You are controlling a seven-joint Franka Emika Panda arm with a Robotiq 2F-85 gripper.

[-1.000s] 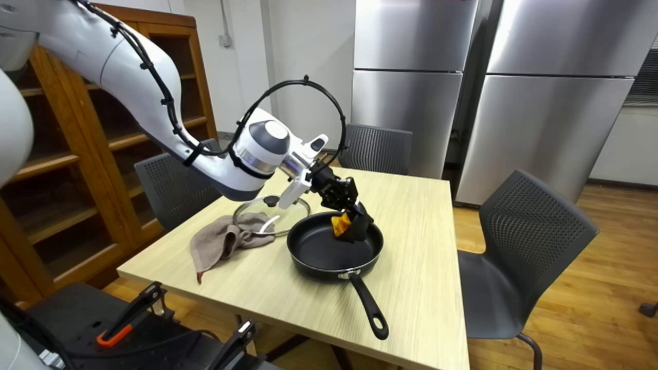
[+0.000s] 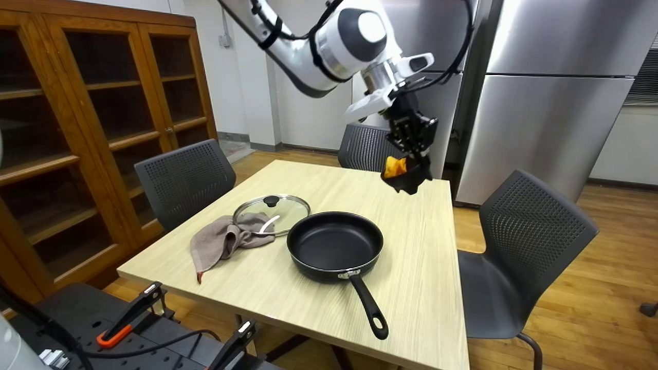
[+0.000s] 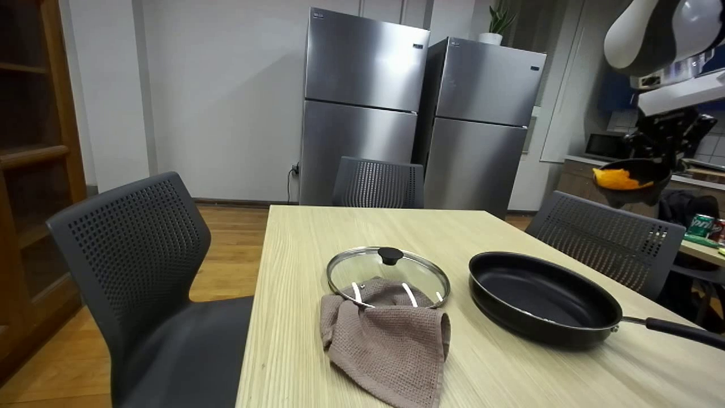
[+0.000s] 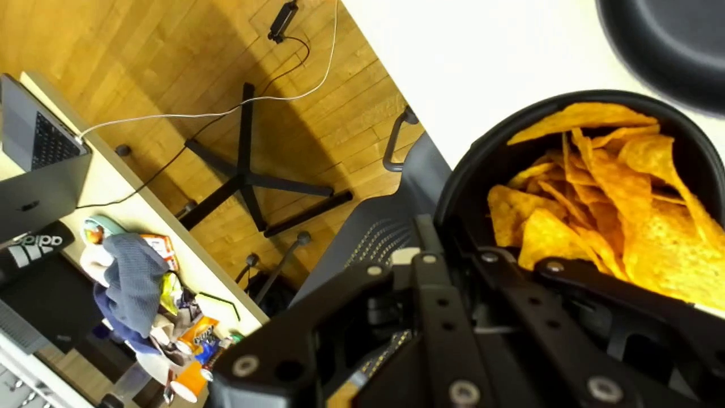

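Note:
A black bowl (image 4: 469,160) of orange tortilla chips (image 4: 598,197) hangs in the air with my gripper shut on its rim. In exterior view 1 the bowl (image 2: 404,180) is tilted, held above the far right part of the table, and some chips (image 2: 395,166) show at its mouth. An empty black frying pan (image 2: 334,241) lies on the table, nearer the front than the bowl, its handle toward the front right. Exterior view 2 shows the pan's bare inside (image 3: 544,292) and the bowl (image 3: 635,194) up at the right.
A glass lid (image 2: 271,213) leans on a crumpled grey-brown towel (image 2: 225,239), left of the pan. Chairs (image 2: 524,246) stand round the wooden table (image 2: 413,277). A cluttered side table (image 4: 183,245) shows in the wrist view. Right of the pan the tabletop is clear.
My gripper has carried the bowl of chips up and away from over the pan, toward the far right of the table. The pan, lid and towel have not moved.

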